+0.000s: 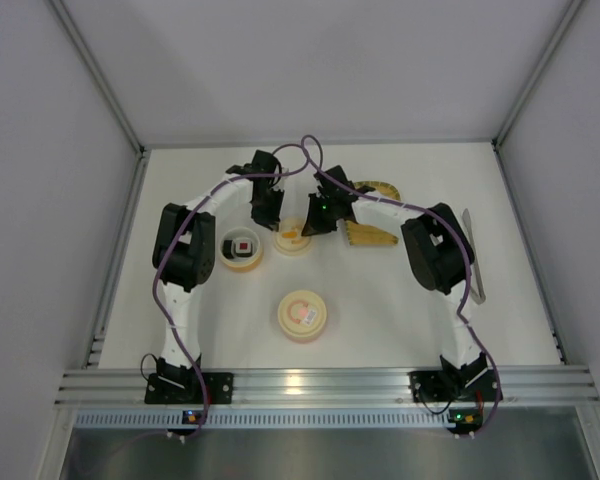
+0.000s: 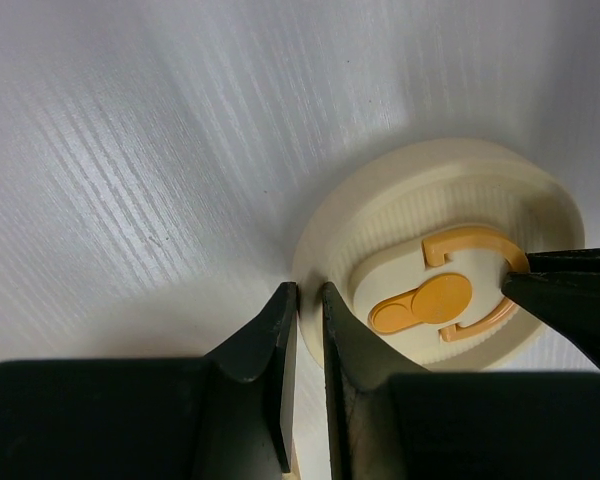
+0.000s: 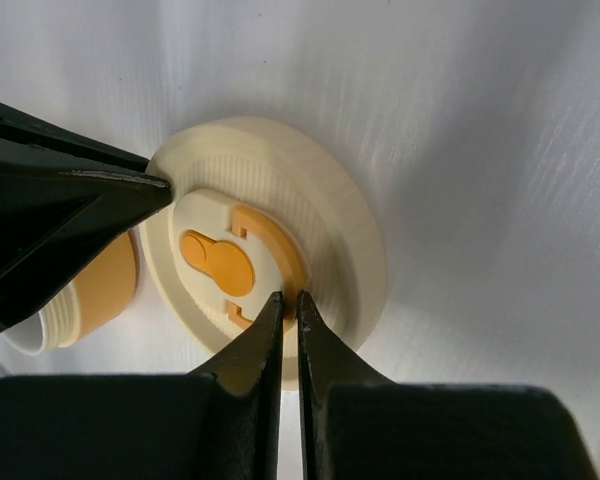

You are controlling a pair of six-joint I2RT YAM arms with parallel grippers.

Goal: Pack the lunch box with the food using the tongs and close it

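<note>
A round cream lid (image 1: 292, 243) with a ridged top lies on the table between both arms. Set in its middle are an orange curved handle (image 3: 272, 240) and an orange tab (image 2: 425, 303). My left gripper is shut on the lid's left rim. On the lid's other side, my right gripper is shut on the orange handle. Left of the lid stands a round open container (image 1: 241, 262), with dark and red-white pieces inside; its orange side (image 3: 108, 283) shows in the right wrist view.
A second round cream box (image 1: 302, 318) with a label sits nearer the front. Under the right arm lies a yellow item with dark marks along its edge, partly hidden. A long thin grey item (image 1: 469, 228) lies at the far right, past the right arm. The table's front right is clear.
</note>
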